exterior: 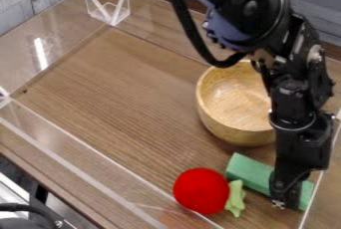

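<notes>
My black gripper (288, 178) reaches down at the lower right, shut on a green block (250, 170) that lies on the wooden table. The fingertips cover part of the block's right half. A red round object (200, 190) lies just left of the block, with a small pale green piece (234, 199) between them. Behind, a tan bowl (217, 99) sits left of my arm, partly hidden by it.
The left and middle of the table (94, 114) are clear. A clear plastic corner piece stands at the back left. A thin white line on the table is close beside the gripper.
</notes>
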